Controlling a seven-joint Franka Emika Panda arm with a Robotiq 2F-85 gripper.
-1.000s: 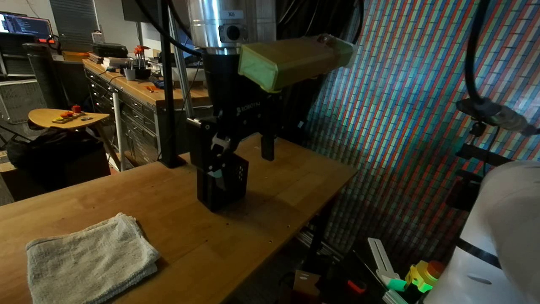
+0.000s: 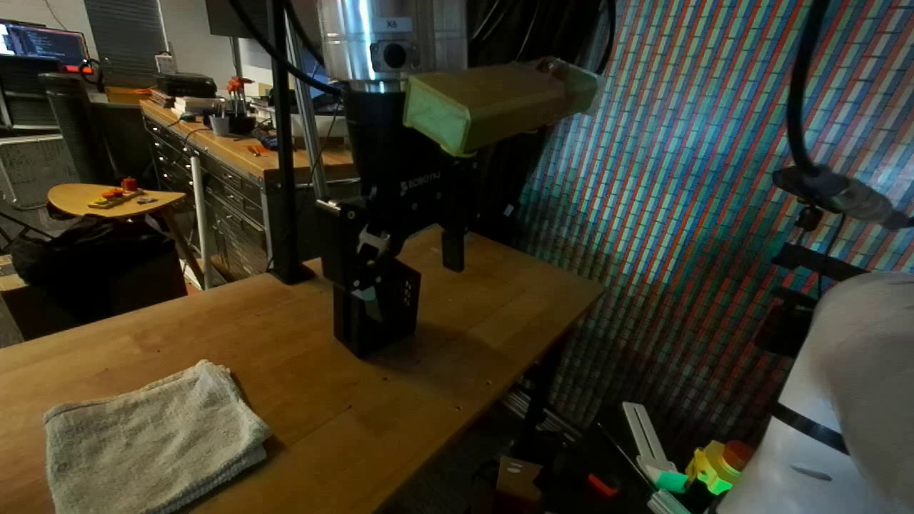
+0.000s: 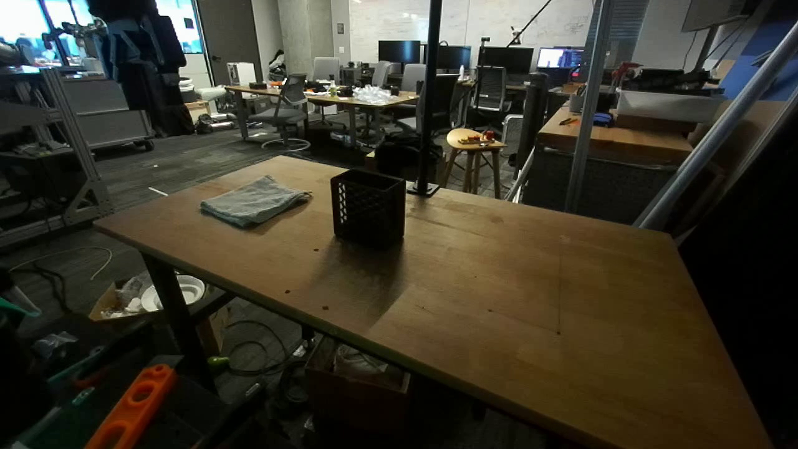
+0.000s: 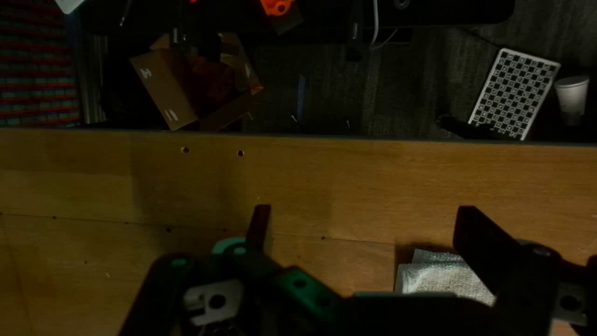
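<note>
My gripper is open, its two fingers wide apart in the wrist view and the bare tabletop showing between them. In exterior view 1 the same gripper points down above the table, partly in front of a black perforated basket. Whether they touch cannot be told from there. Exterior view 2 shows the basket upright near the table's far edge, with the gripper out of sight. A folded grey towel lies flat on the wood, apart from the basket; part of this towel appears behind a finger in the wrist view.
The wooden table is broad and bare on the side of the basket away from the towel. A black post rises from its far edge close to the basket. Beyond the near edge, a cardboard box lies on the floor.
</note>
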